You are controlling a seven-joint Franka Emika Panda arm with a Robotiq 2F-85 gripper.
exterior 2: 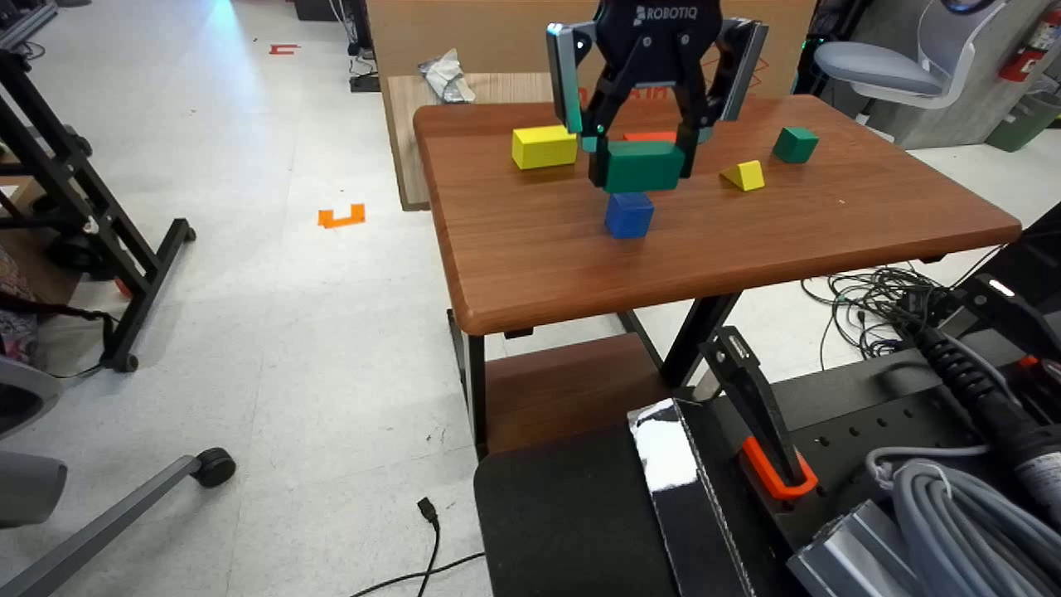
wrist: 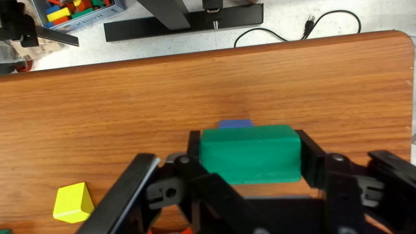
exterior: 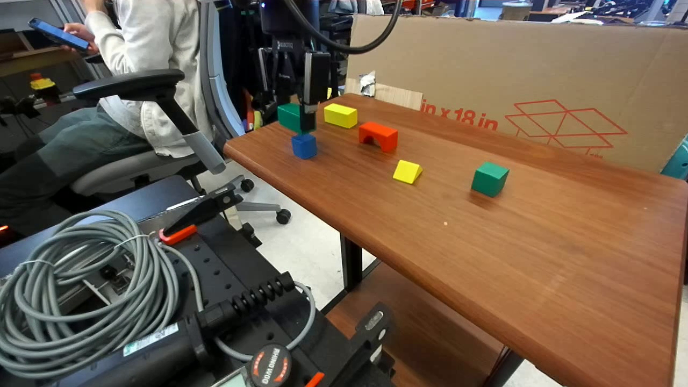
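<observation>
Held crosswise between the fingertips is a long green block (wrist: pixel 251 156); my gripper (exterior 2: pixel 644 164) is shut on its two ends. In exterior view 2 the green block hangs over or just behind the top of a blue cube (exterior 2: pixel 629 215) that stands on the table. From the wrist, only a strip of the blue cube (wrist: pixel 235 123) shows past the green block's far edge. Exterior view 1 has the green block (exterior: pixel 289 116) just above the blue cube (exterior: pixel 304 146), partly covered by a finger. Whether the two touch, I cannot tell.
On the wooden table (exterior: pixel 516 258) stand a yellow block (exterior: pixel 340 115), a red arch (exterior: pixel 378 136), a yellow wedge (exterior: pixel 407 171) and a green cube (exterior: pixel 490 179). A cardboard sheet (exterior: pixel 451 71) rises behind the far edge. The table's right part in exterior view 1 is clear.
</observation>
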